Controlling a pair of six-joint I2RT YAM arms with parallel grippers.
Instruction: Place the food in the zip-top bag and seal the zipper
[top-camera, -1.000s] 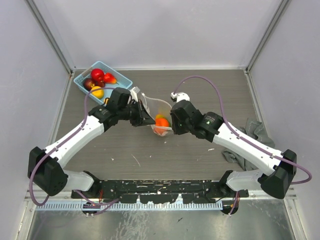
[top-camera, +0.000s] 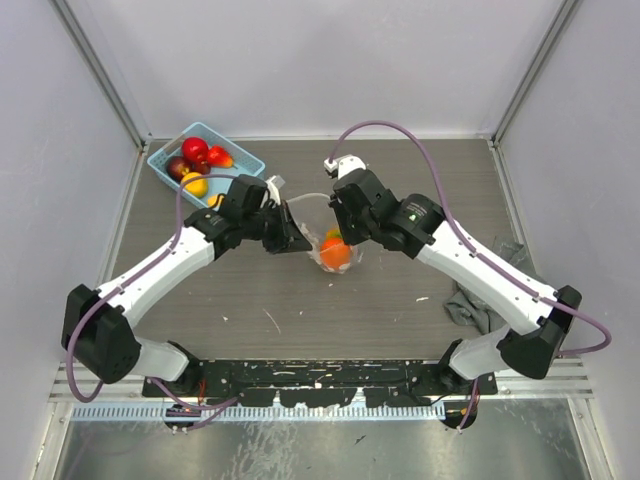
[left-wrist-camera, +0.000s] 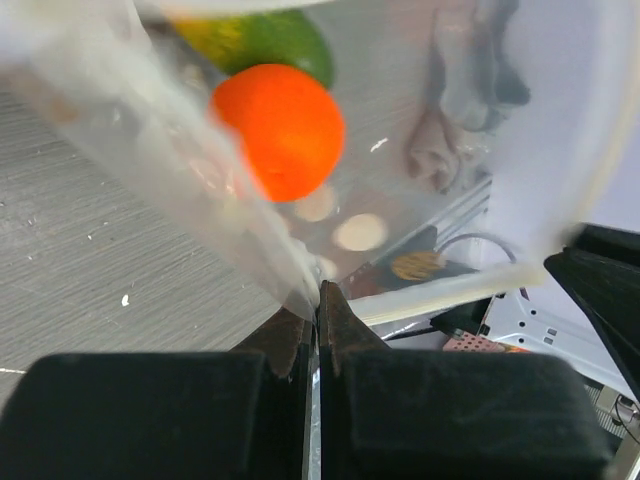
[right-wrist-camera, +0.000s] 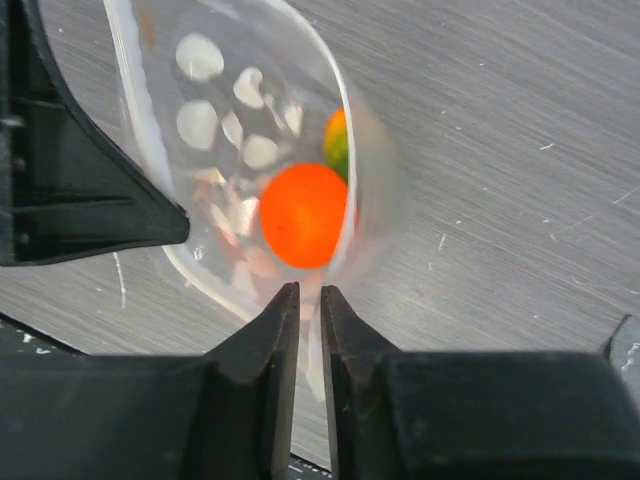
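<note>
Between my grippers, the clear bag (top-camera: 318, 215) is spread open on the table. An orange round food (left-wrist-camera: 280, 132) lies inside it, and a yellow-green one (left-wrist-camera: 262, 45) rests beside that. My left gripper is shut on the bag's edge, which runs into its fingertips. My right gripper stands at the opposite side of the bag mouth, its fingers parted by a narrow gap. In the right wrist view the bag's rim (right-wrist-camera: 347, 205) drops down to that gap. The zipper cannot be made out clearly.
A blue basket (top-camera: 250, 165) at the back left holds several red and yellow foods, including a red one (top-camera: 195, 149). A grey cloth (top-camera: 475, 305) lies at the right edge of the table. The front middle of the table is clear.
My right gripper has moved toward the back of the table along the bag. The bag mouth has changed shape, and the orange food has shifted slightly right. My left arm shifted only a little.
</note>
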